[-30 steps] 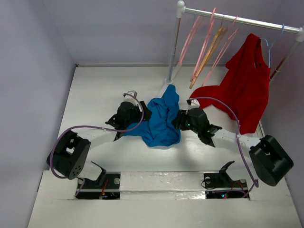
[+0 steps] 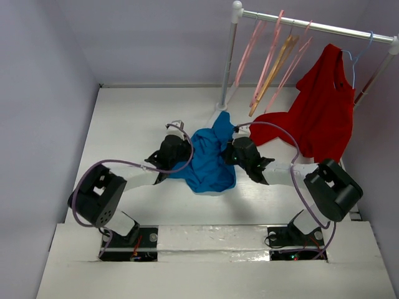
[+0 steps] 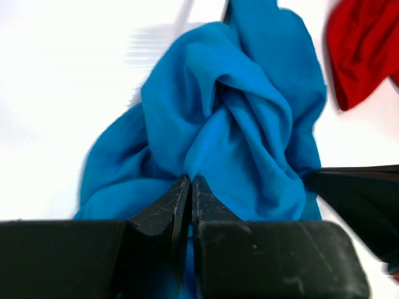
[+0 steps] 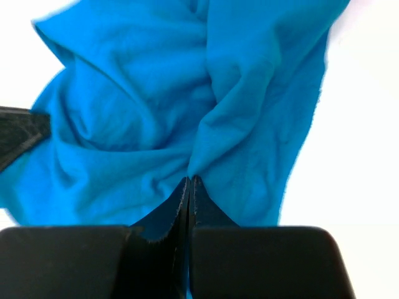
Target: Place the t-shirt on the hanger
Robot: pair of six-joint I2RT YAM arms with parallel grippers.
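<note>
A crumpled blue T-shirt (image 2: pixel 209 165) lies on the white table between my two grippers. My left gripper (image 2: pixel 186 144) is shut at its left side; in the left wrist view the fingertips (image 3: pixel 186 190) meet on a fold of the cloth, though whether any cloth is between them is hard to tell. My right gripper (image 2: pixel 227 149) is shut at the shirt's right side; in the right wrist view its fingertips (image 4: pixel 198 190) likewise meet at a fold. Pink hangers (image 2: pixel 273 43) and a wooden hanger (image 2: pixel 277 65) hang from the rail above.
The metal rail (image 2: pixel 315 26) spans the back right. A red garment (image 2: pixel 315 118) hangs from a blue hanger at the right, its lower part spread next to the blue shirt. The table's left part (image 2: pixel 115 118) is clear, and grey walls surround it.
Both grippers have shut on or at the shirt. The right arm has moved left and back toward the cloth; the left has shifted slightly.
</note>
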